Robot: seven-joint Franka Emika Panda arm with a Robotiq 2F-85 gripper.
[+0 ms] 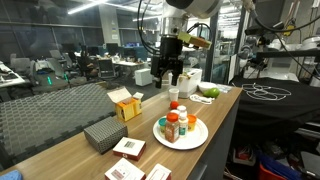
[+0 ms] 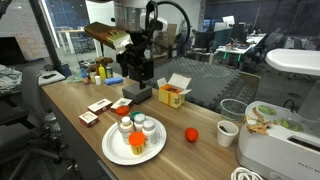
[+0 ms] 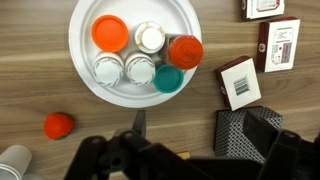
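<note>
A white plate (image 3: pixel 83 22) holds several small bottles and lidded items, seen from above in the wrist view. Among them are an orange lid (image 3: pixel 110 33), white-capped bottles (image 3: pixel 108 69), a red-capped spice jar (image 3: pixel 185 51) and a teal round piece (image 3: pixel 168 79). In exterior view 1 the same spice jar (image 1: pixel 172 128) stands upright near the plate's front. My gripper (image 1: pixel 166 79) hangs above the table, over the plate's far side and clear of the items. Its fingers are open, with nothing between the fingers.
A red ball (image 3: pixel 58 125) and a white cup (image 3: pixel 15 160) stand beside the plate. Several small boxes (image 3: pixel 238 82) and a dark mesh box (image 1: pixel 106 133) lie on the other side. An open yellow box (image 1: pixel 125 103) is behind. Bare wood (image 2: pixel 180 160) lies around the plate.
</note>
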